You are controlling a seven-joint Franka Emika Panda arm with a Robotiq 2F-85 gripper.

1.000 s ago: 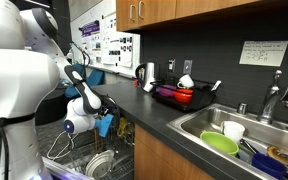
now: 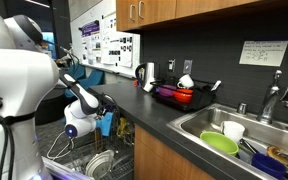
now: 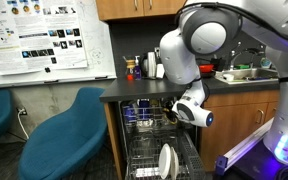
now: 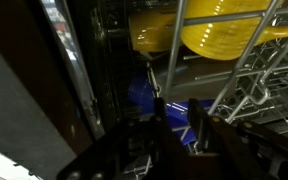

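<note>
My gripper reaches in over the dishwasher's upper rack (image 3: 144,122). Its dark fingers point into the wires, and how far apart they stand is hard to make out. Just beyond them in the wrist view lies a blue item (image 4: 144,95), partly hidden by wires and shadow. A yellow cup-like piece (image 4: 219,35) sits behind the rack wires, with a second, darker yellow piece (image 4: 152,32) to its left. Exterior view 1 has a blue item (image 2: 106,124) close beside the arm's wrist. Nothing held can be made out.
White plates (image 3: 168,160) stand in the lower rack. The countertop (image 2: 169,115) edge runs close above the rack. A sink (image 2: 199,122) holds a green bowl (image 2: 220,142) and other dishes. Blue chairs (image 3: 59,140) stand to the left in exterior view 2.
The arm's wrist has shifted slightly left and down in exterior view 1. The blue item beside it stays at nearly the same place.
</note>
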